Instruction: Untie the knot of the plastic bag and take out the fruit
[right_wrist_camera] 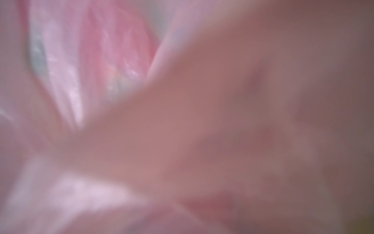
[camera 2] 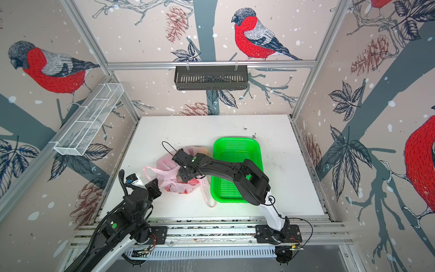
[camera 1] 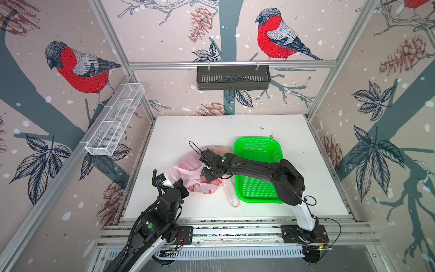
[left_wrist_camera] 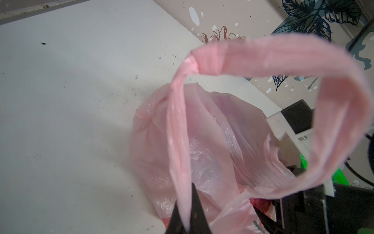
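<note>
A pink translucent plastic bag [camera 1: 187, 174] lies rumpled on the table, its mouth toward the front. My right gripper [camera 1: 207, 176] is down in that mouth; pink plastic blurs the right wrist view and its fingertips are hidden there. Something red [left_wrist_camera: 261, 204] shows in the mouth; I cannot tell what it is. In the left wrist view, the bag's handle loop [left_wrist_camera: 272, 58] stands up, and one strand runs down to the fingers of my left gripper. That gripper is shut; whether it pinches the strand is unclear.
The empty green basket [camera 1: 277, 151] stands right of the bag, with my right arm [camera 1: 258, 167] across it. Another handle strap [camera 2: 209, 199] trails toward the table's front edge. The back of the white table [camera 1: 194, 127] is clear.
</note>
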